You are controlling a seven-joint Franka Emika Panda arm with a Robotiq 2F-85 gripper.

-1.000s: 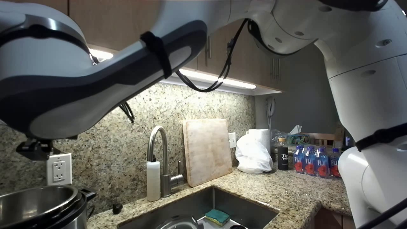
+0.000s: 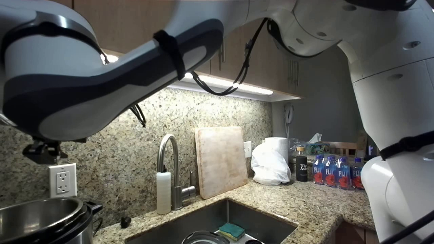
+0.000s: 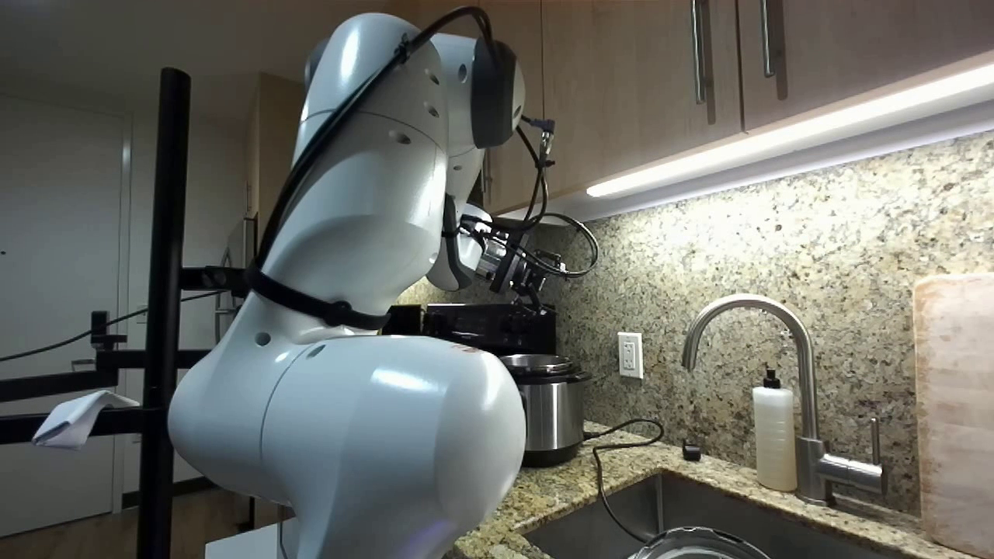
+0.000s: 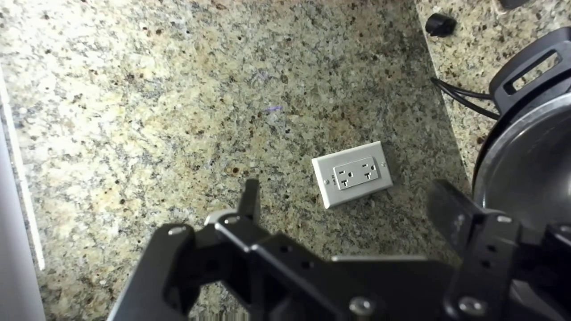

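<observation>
In the wrist view my gripper is open, its dark fingers spread wide with nothing between them. It faces the speckled granite backsplash, where a white outlet [image 4: 353, 174] shows just beyond the gap. To the right of the gripper in that view is the steel cooking pot [image 4: 527, 155] with a black handle. From exterior view 1, the gripper [image 2: 45, 152] hangs above the open pot [image 2: 44, 213], whose inside looks empty where visible. A lid with a dark rim [image 2: 205, 236] rests in the sink, partly cut off by the frame.
The faucet [image 2: 177, 175], soap bottle [image 2: 163, 193] and cutting board [image 2: 221, 160] stand behind the sink [image 2: 264, 221], which holds a green sponge [image 2: 232, 230]. A black cord [image 3: 606, 475] runs from the pot toward the sink. Cabinets [image 3: 634, 93] hang overhead.
My gripper has risen slightly and shifted a little to the right in exterior view 1, away from the pot. In the sink, the lid sits farther right than before.
</observation>
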